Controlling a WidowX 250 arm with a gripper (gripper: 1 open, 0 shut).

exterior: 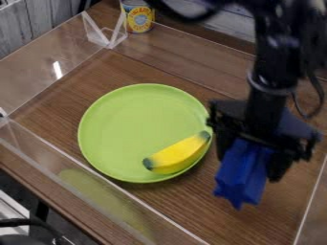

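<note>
My gripper (262, 144) is low at the right, blurred by motion, around a blue object (240, 179) that hangs beneath it over the bare wood. Whether the fingers press on it is unclear in the blur. Left of it, a green plate (113, 113) holds a yellow banana (177, 153) at its right edge.
A can (137, 13) and a white wire or plastic item (105, 31) stand at the back left. Clear walls (19, 53) edge the left side. The wood behind the plate (166, 67) is free.
</note>
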